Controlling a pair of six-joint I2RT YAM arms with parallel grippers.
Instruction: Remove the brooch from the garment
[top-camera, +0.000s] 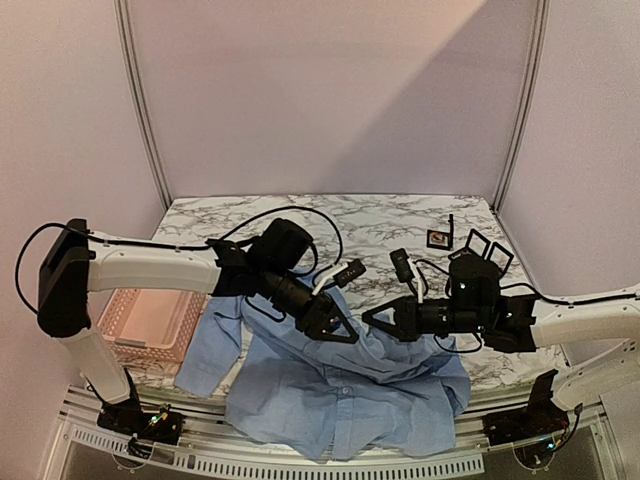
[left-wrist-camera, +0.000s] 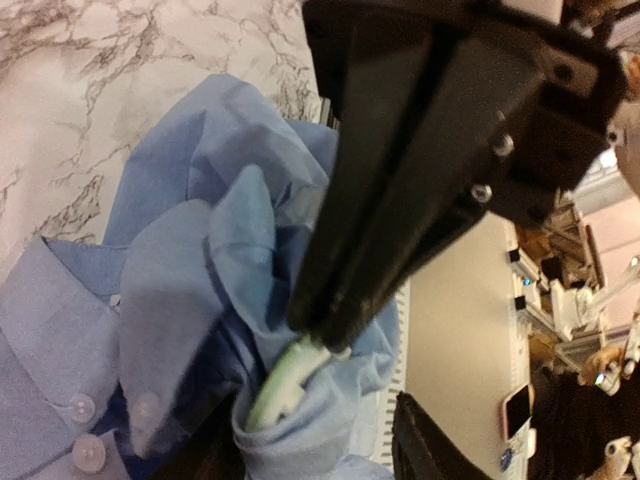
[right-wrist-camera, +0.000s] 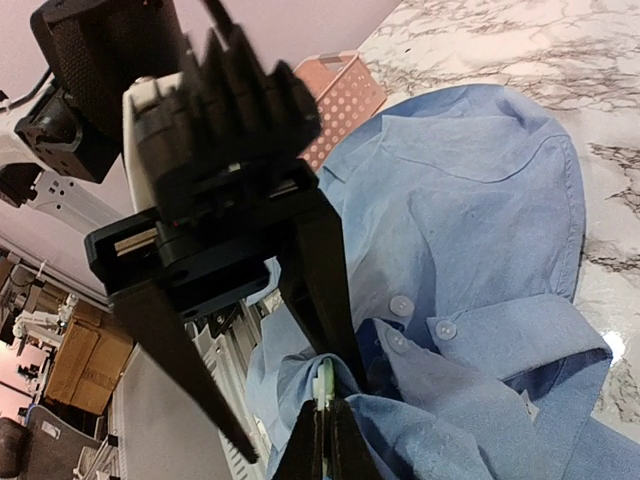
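A pale green and white brooch sits in a fold of the blue shirt. In the right wrist view the brooch shows as a thin upright strip. My right gripper is shut with its tips right at the brooch; whether they pinch it I cannot tell. My left gripper is open, its fingers apart on either side of the bunched cloth and brooch. From above, the left gripper and right gripper meet close together over the shirt's middle, which hides the brooch there.
A pink basket stands at the left, beside the shirt's sleeve. Toward the back right lie a small dark framed item and black frames. The marble table's back stretch is otherwise clear.
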